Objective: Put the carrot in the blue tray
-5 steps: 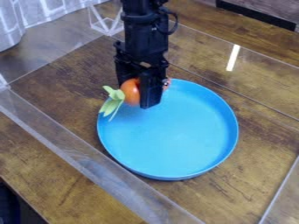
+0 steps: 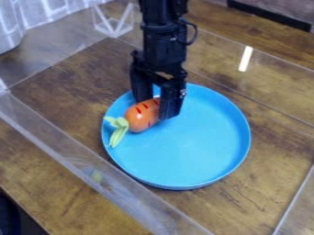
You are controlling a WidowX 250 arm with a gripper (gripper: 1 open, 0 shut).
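An orange toy carrot (image 2: 142, 116) with pale green leaves lies on the left rear part of the round blue tray (image 2: 185, 151), inside its rim. Its leafy end points toward the tray's left edge. Directly above and behind the carrot, my black gripper (image 2: 157, 103) reaches down low over the tray. Its fingers stand spread apart, the left one close behind the carrot and the right one against its right end, partly covering it. The carrot's rear end is partly hidden by the fingers.
Brown wooden tabletop (image 2: 263, 101) surrounds the tray, free at right and front. A clear plastic edge (image 2: 86, 165) runs diagonally along the left and front. The front and right of the tray are empty.
My gripper has come down and slightly toward the right with the carrot. Before, the carrot was held sideways above the tray's rear edge; now it lies on the tray and the fingers look wider apart.
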